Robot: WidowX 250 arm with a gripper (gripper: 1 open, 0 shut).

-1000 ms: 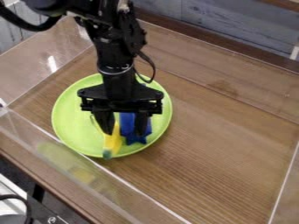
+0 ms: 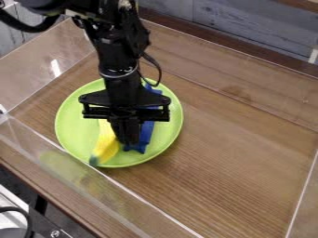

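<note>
My black gripper [image 2: 125, 125] hangs low over a green plate [image 2: 77, 130], its fingertips down among the things on it; whether anything is between them is hidden by the gripper body. A yellow banana-like object [image 2: 102, 151] lies on the plate at the gripper's lower left, its lower end near the plate's front edge. A blue object [image 2: 141, 139] lies to its right, partly covered by the gripper.
The plate rests on a wooden table [image 2: 230, 158], which is bare to the right. A low clear edge [image 2: 50, 158] runs along the near left side, and grey panels [image 2: 248, 28] stand at the back.
The gripper has shifted slightly over the plate, and the yellow object has moved a little to the left, its lower end now farther from the blue one.
</note>
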